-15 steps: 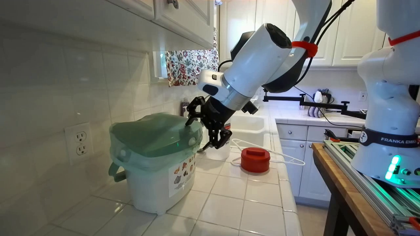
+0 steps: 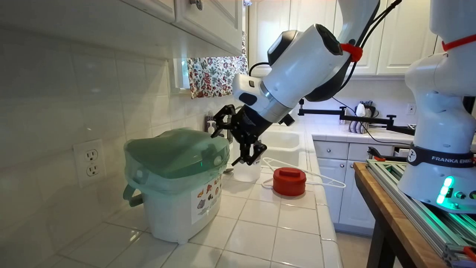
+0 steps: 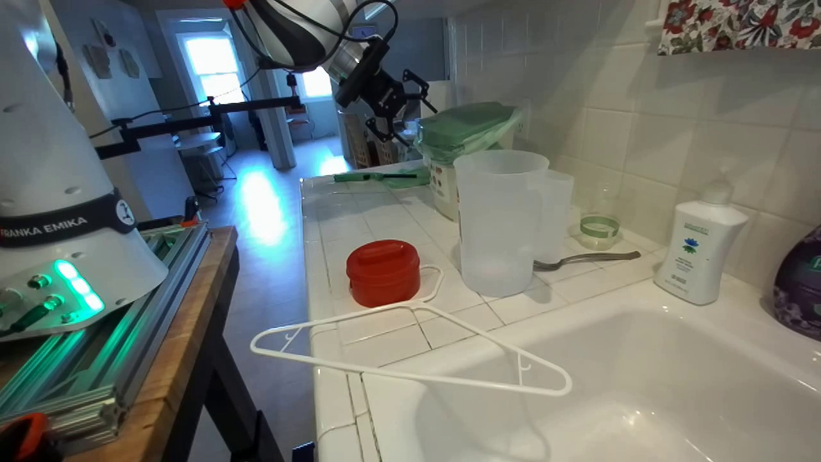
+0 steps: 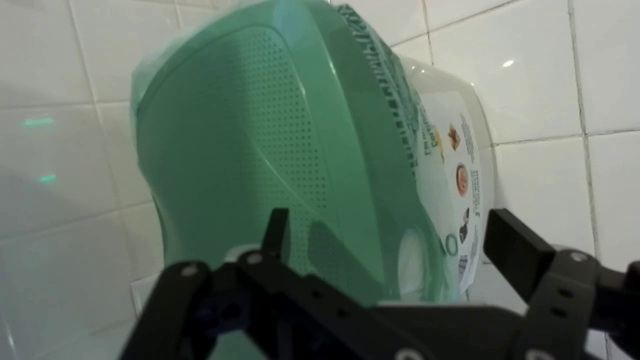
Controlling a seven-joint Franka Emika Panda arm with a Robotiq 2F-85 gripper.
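A white bin [image 2: 171, 216] with a green lid [image 2: 178, 145] stands on the tiled counter by the wall. My gripper [image 2: 232, 142] is open at the bin's sink-side end, its fingers spread apart with nothing held. Looking down in the wrist view, the lid [image 4: 252, 150] fills the middle, closed over the bin. One finger [image 4: 276, 231] lies over the lid there, while the other [image 4: 516, 252] is out past the bin's labelled side. Whether any fingertip touches the lid cannot be made out.
A red container [image 3: 383, 273], a white hanger [image 3: 415, 377], a clear pitcher [image 3: 500, 223] and a fork [image 3: 589, 259] lie near the sink [image 3: 654, 369]. Soap bottles [image 3: 702, 242] line the wall. In front of the bin, the counter [image 2: 250, 241] is bare.
My gripper has shifted slightly right and tilted, its lower finger a little higher and farther from the bin. The bin, lid and red container have stayed put.
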